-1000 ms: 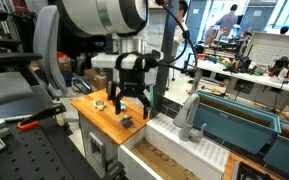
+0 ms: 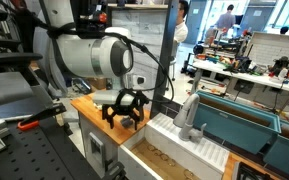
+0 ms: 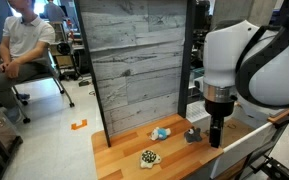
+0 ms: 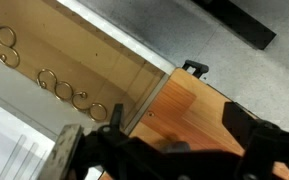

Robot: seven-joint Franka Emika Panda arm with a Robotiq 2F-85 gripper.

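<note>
My gripper (image 2: 124,117) hangs low over the wooden counter, its black fingers spread apart, with nothing seen held. A small grey object (image 2: 128,122) sits on the wood close by the fingertips in exterior view 1. Exterior view 2 shows that grey object (image 3: 193,134) on the counter, left of my gripper (image 3: 217,128). In the wrist view, the dark fingers stand wide apart at the bottom, and a dark rounded thing (image 4: 177,147) shows partly between them over the wood; what it is cannot be made out.
An open drawer (image 4: 134,62) with several curly brass pieces lies beside the counter. A grey faucet (image 2: 189,118) rises behind it. On the counter (image 3: 122,158) are a pale blue object (image 3: 161,133) and a speckled object (image 3: 150,158). A grey panel (image 3: 139,70) stands behind.
The arm has come lower and a little to the left in exterior view 1, bringing the fingers closer to the grey object. The fingers stay apart.
</note>
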